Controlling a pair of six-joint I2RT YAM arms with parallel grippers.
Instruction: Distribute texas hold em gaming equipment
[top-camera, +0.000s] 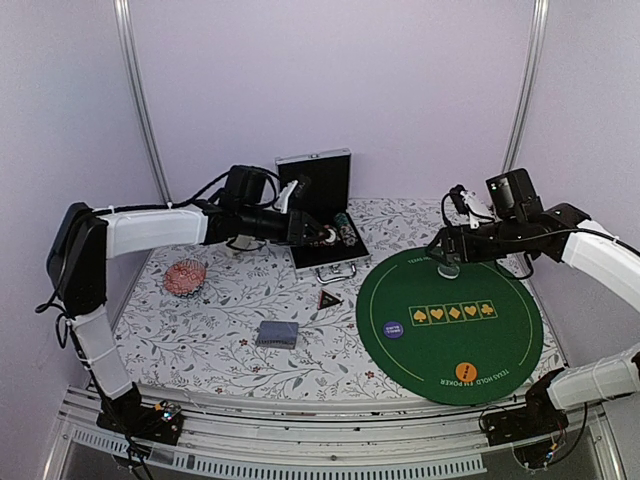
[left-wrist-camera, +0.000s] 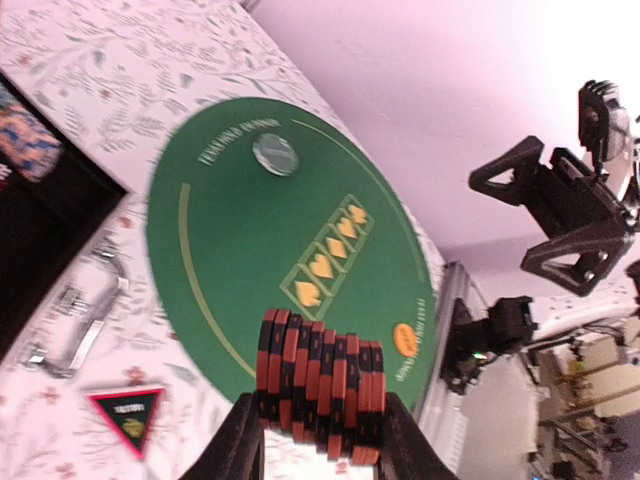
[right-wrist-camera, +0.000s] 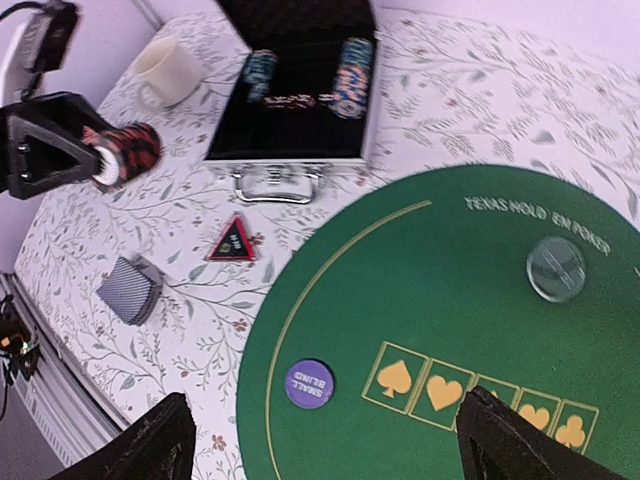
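My left gripper (top-camera: 310, 230) is shut on a stack of red chips (left-wrist-camera: 320, 375), held in the air in front of the open chip case (right-wrist-camera: 290, 140), which still holds chip rows (right-wrist-camera: 352, 80). The green poker mat (top-camera: 400, 285) lies on the right with a purple blind button (top-camera: 393, 329), an orange button (top-camera: 466, 371) and a clear disc (right-wrist-camera: 556, 268). My right gripper (top-camera: 449, 245) hangs open above the mat's back part, empty. A triangular marker (top-camera: 328, 299) and a grey card deck (top-camera: 277, 334) lie left of the mat.
A red patterned bowl (top-camera: 185, 278) sits at the left. A white mug (right-wrist-camera: 165, 80) stands beside the case, mostly behind my left arm in the top view. The front left of the table is largely clear.
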